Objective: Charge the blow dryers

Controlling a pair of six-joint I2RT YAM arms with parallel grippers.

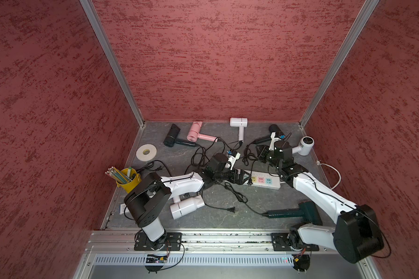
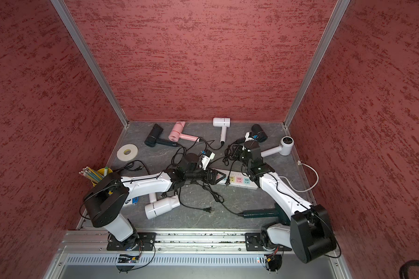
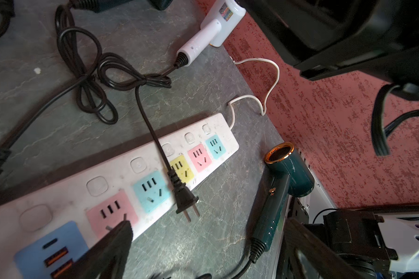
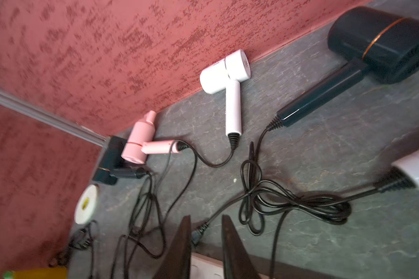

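The white power strip (image 3: pixel 107 176) lies mid-table, and a black plug (image 3: pixel 185 200) on a cord rests across it, prongs off its near edge. My left gripper (image 1: pixel 237 175) hangs open over the strip's left part. My right gripper is part open above the coiled cords; a cord end (image 4: pixel 197 233) shows behind its fingertips, and whether it touches is unclear. At the back lie dark dryers (image 4: pixel 381 41), a pink dryer (image 4: pixel 139 139) and a white dryer (image 4: pixel 218 76). A green dryer (image 3: pixel 291 174) lies at the front right, a white dryer (image 1: pixel 186 207) at the front left.
A tape roll (image 1: pixel 146 152) and a yellow cup (image 1: pixel 130 184) of pens stand at the left. Loose cords cover much of the middle. Another white dryer (image 1: pixel 305 146) sits near the right wall, beside a white cable (image 1: pixel 335 174).
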